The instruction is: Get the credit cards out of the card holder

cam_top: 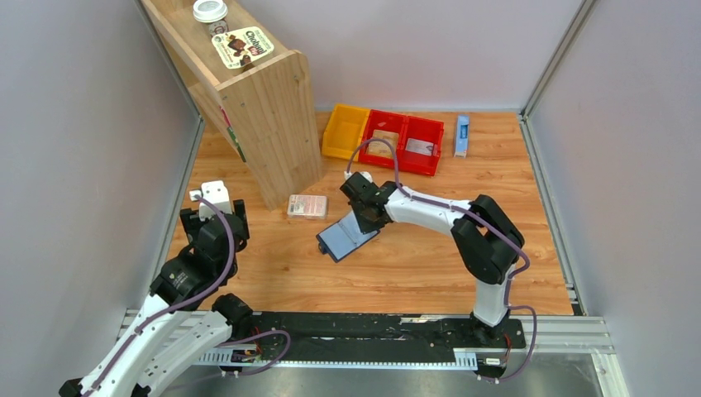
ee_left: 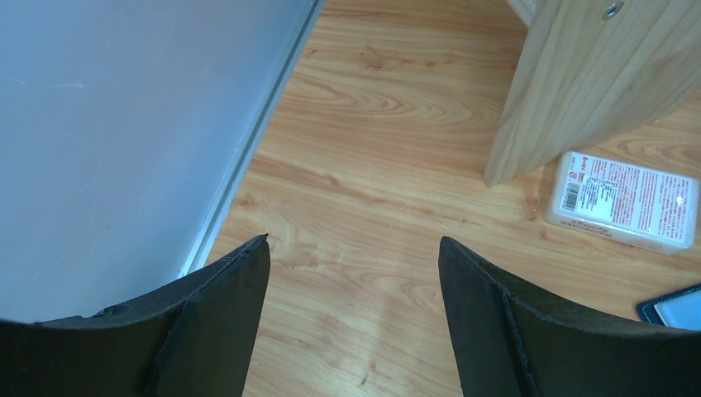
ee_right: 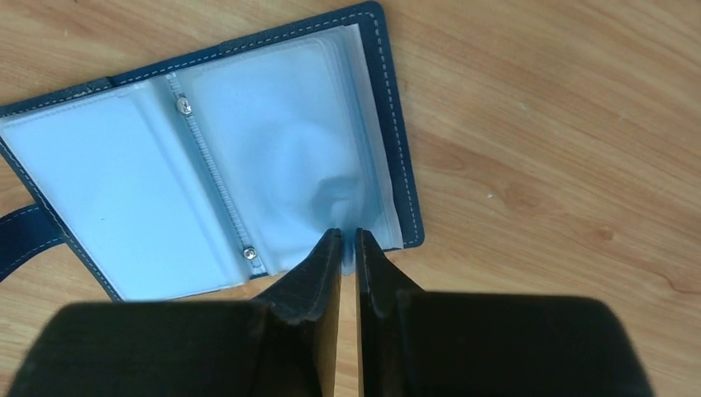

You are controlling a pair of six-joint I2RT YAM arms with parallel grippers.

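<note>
The card holder (cam_top: 340, 241) lies open on the table, dark blue with clear sleeves (ee_right: 264, 141), a zip spine and a strap (ee_right: 25, 236). In the right wrist view my right gripper is at the holder's near edge, over the sleeves' corner; its fingertips are close together, and I cannot tell whether the thin plastic is between them. No separate card can be made out. My left gripper stands open at the table's left side, empty, with the holder (ee_left: 678, 308) at the lower right of its view.
A clear plastic case (cam_top: 307, 207) lies left of the holder. A wooden shelf unit (cam_top: 269, 124) stands at the back left. Yellow (cam_top: 337, 132) and red (cam_top: 423, 161) bins and a blue box (cam_top: 461, 136) are at the back. The table's front middle is clear.
</note>
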